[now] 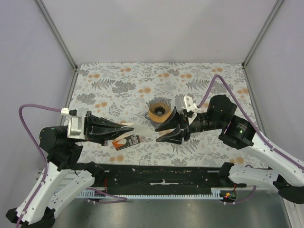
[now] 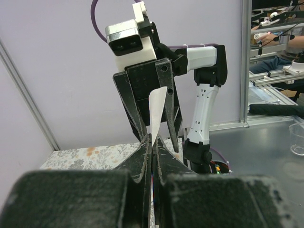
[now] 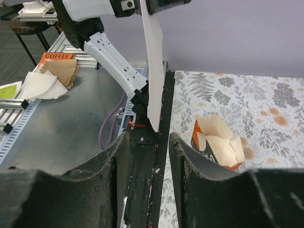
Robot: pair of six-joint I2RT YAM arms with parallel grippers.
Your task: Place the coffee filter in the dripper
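Note:
My left gripper point(image 1: 129, 127) is shut on a white paper filter point(image 1: 141, 131), which sticks out edge-on from its fingertips point(image 2: 148, 151) in the left wrist view. My right gripper point(image 1: 157, 133) faces it from the right with fingers apart, around or just beside the filter's free end; in the right wrist view the filter point(image 3: 154, 71) stands above and between its open fingers. The amber ribbed dripper point(image 1: 159, 110) sits on the mat behind both grippers.
An open coffee filter box point(image 3: 216, 145) lies on the floral mat point(image 1: 114, 80) beneath the left gripper. Light walls border the mat at back and sides. The back and right parts of the mat are clear.

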